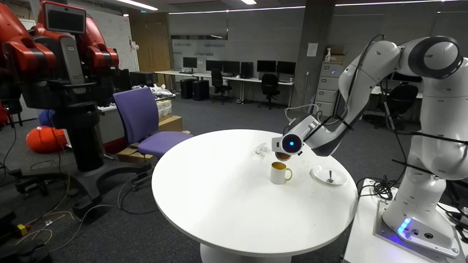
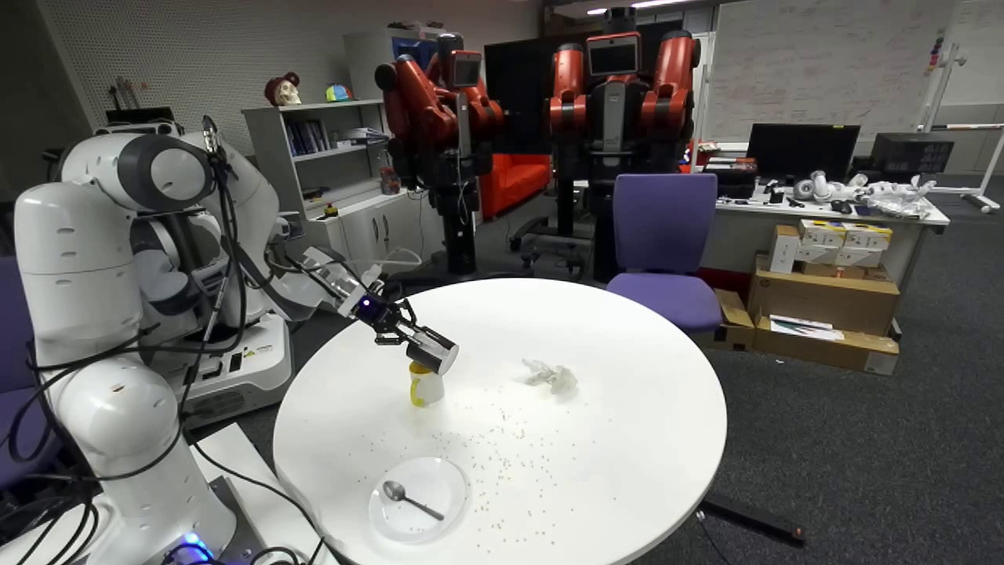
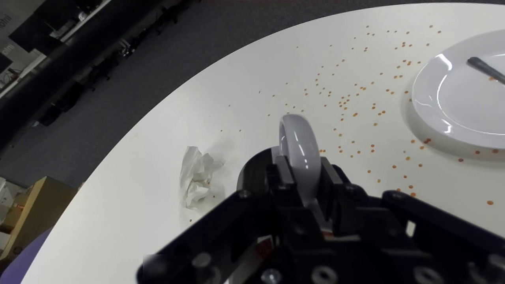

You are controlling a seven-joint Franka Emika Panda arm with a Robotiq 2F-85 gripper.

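My gripper (image 2: 406, 331) is shut on the pale handle (image 3: 303, 149) of a dark mug (image 2: 433, 350), as the wrist view shows. The held mug is tipped well over, and its brownish opening (image 1: 283, 156) shows in exterior view 1. Just below stands a white mug with a yellow inside and handle (image 1: 278, 174), upright on the round table (image 1: 219, 188). In exterior view 2 the tipped mug overlaps the top of this white mug (image 2: 426, 387); whether they touch I cannot tell. What is inside either mug is not clear.
A white plate (image 2: 419, 499) with a spoon (image 2: 412, 499) lies on the table. Small orange bits are scattered near it. Crumpled clear plastic or tissue (image 3: 196, 176) lies beyond the mugs. Much of the tabletop is free.
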